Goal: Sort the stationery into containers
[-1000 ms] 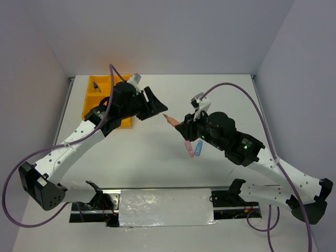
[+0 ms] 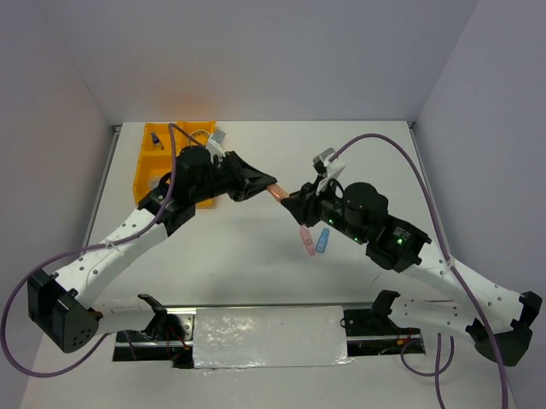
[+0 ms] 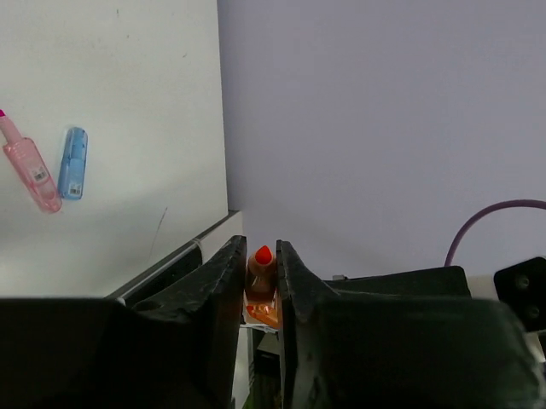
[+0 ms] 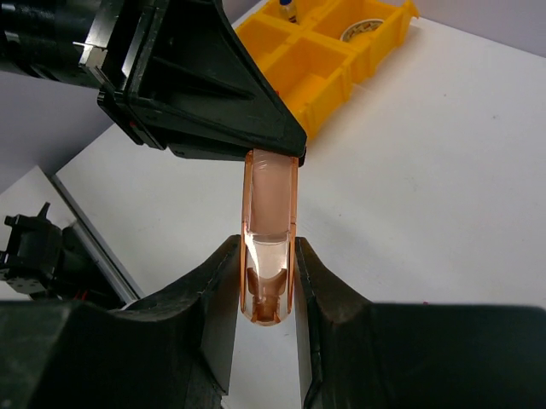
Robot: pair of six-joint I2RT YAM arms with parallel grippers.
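An orange, see-through highlighter [image 2: 278, 192] is held in the air between both grippers over the middle of the table. My left gripper [image 2: 271, 181] is shut on one end of it, and my right gripper [image 2: 288, 199] on the other. In the right wrist view the clear orange body [image 4: 270, 204] spans from the left fingers [image 4: 256, 128] to the right ones. The left wrist view shows its orange tip [image 3: 263, 256] between the pads. A pink marker [image 3: 34, 175] and a blue marker [image 3: 73, 162] lie side by side on the table.
A yellow compartment tray [image 2: 138, 179] stands at the back left, partly behind the left arm. Inside it are a dark bottle-like item [image 2: 156, 140] and a roll of tape [image 4: 362, 29]. The table's right side is clear.
My left gripper has come down and across to the highlighter's free end and closed on it. The right gripper, holding the other end, has hardly moved.
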